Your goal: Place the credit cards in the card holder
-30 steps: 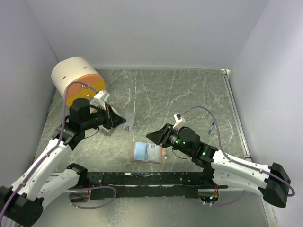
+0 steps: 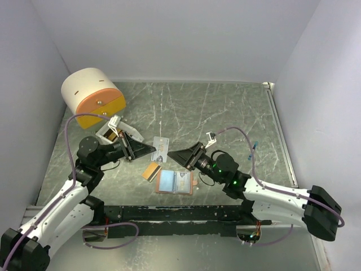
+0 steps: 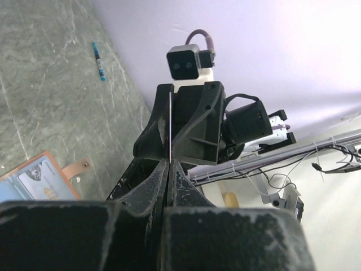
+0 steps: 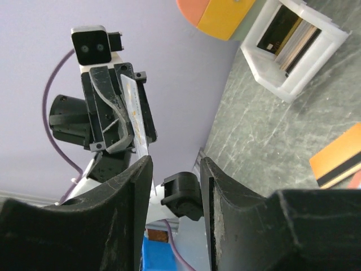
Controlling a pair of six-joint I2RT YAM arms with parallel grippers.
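Note:
A card (image 2: 160, 148) stands out from my left gripper (image 2: 149, 149), which is shut on it; in the left wrist view it is edge-on between the fingers. My right gripper (image 2: 172, 155) faces it from the right, fingers slightly parted, with nothing seen between them. Below them lies the open card holder (image 2: 182, 182), with a blue pocket and a card showing. An orange card (image 2: 150, 171) lies just left of the holder. In the right wrist view a white tray (image 4: 294, 83) holds several cards.
A white drum with orange and yellow front (image 2: 83, 87) stands at the back left. A blue pen (image 2: 254, 150) lies at the right. The back middle of the marble surface is clear.
My left gripper has moved right and toward the front with its card, coming nearer the right gripper. The right gripper has shifted left and up. The orange card now shows on the surface.

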